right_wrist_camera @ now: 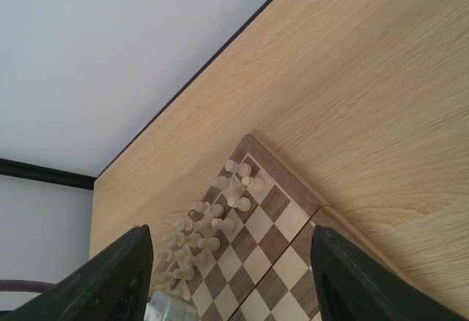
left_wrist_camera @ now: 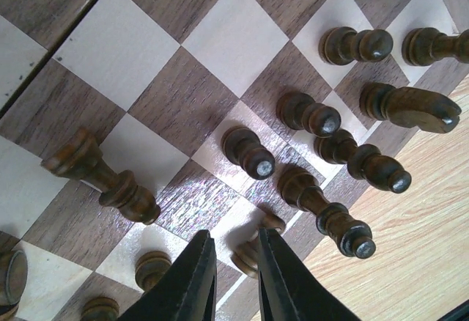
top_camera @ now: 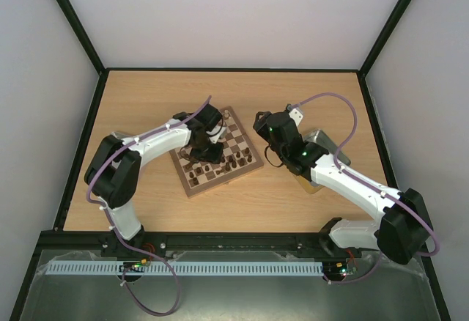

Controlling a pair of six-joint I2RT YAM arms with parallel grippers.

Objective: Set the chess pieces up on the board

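Note:
The chessboard (top_camera: 244,164) carries dark and light pieces. In the left wrist view my left gripper is part open over the dark pieces, its tips beside a low dark piece (left_wrist_camera: 245,259), partly hidden; whether they touch is unclear. A dark piece (left_wrist_camera: 102,178) lies on its side to the left; several others, including a knight (left_wrist_camera: 410,107), stand to the right. My right gripper is open, away from the board's right side, with the light pieces (right_wrist_camera: 255,184) seen beyond its fingers.
A grey and yellow container (top_camera: 316,189) sits under the right arm, partly hidden. The table (top_camera: 154,90) is bare behind the board and in front of it.

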